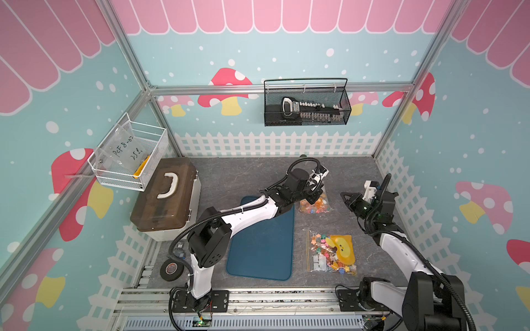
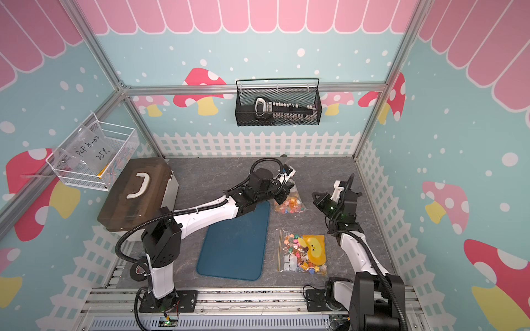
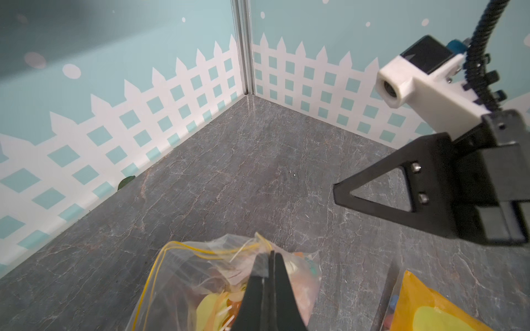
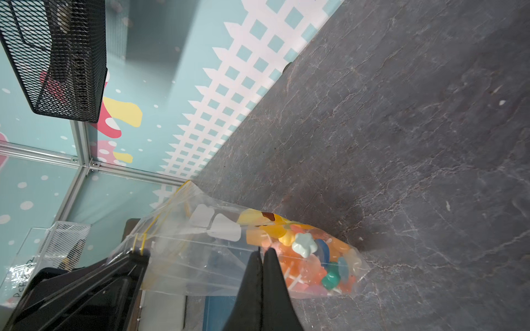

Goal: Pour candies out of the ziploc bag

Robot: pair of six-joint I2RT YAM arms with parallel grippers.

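Observation:
The clear ziploc bag [image 4: 220, 226] hangs upright with colourful candies [image 4: 309, 259] bunched in its lower end. My left gripper is shut on its upper edge, where a yellow zip line [image 3: 198, 251] runs. In the top left view the candies [image 1: 313, 207] show just below the left gripper's fingers. To the right of that bag stands my right gripper [image 1: 343, 195], shut, with nothing visible between its fingertips and a gap between it and the bag. In the right wrist view its fingers [image 4: 276, 298] only overlap the bag in sight.
A second bag [image 1: 321, 248] with toys and a yellow item lies flat in front. A blue tray [image 1: 259, 248] lies left of it, partly under the left arm. A brown-lidded case [image 1: 160, 198] stands at far left. The back right of the table is bare.

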